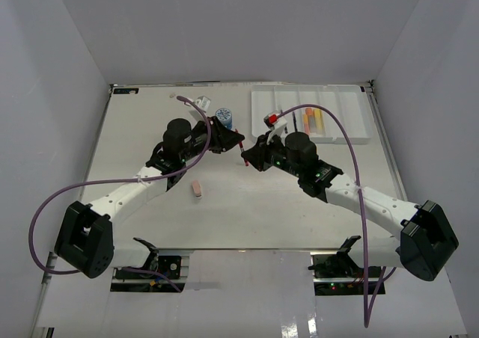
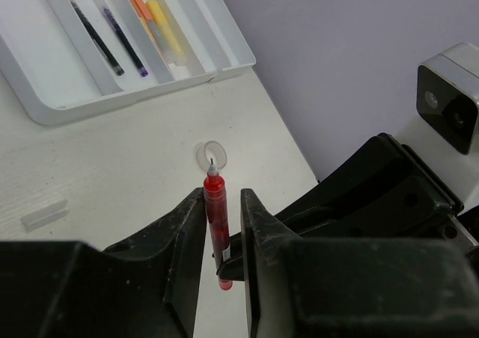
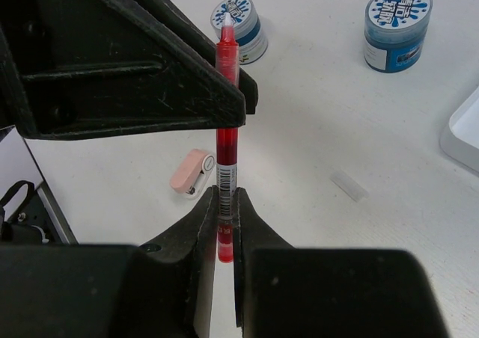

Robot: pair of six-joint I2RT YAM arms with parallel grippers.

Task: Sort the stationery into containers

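A red pen [image 3: 225,233] stands upright in the right wrist view, its barcode label between the shut fingertips of my right gripper. Around its upper part reach the black fingers [image 3: 172,99] of my left gripper [image 1: 237,138]. The left wrist view has the same pen [image 2: 217,211] in the gap between the left fingers, close to the left-hand one; these fingers stand part open. In the top view the pen bridges both grippers above the table. At the back right lies the white divided tray [image 1: 340,132], holding pens and orange and yellow markers [image 2: 166,28].
Two blue-lidded jars [image 3: 397,28] [image 3: 239,24] stand at the back, near the left gripper. A pink stapler-like item [image 1: 197,188] lies at front left. A clear eraser-like piece [image 2: 45,214] and a tape ring [image 2: 213,155] rest on the table. The front middle is free.
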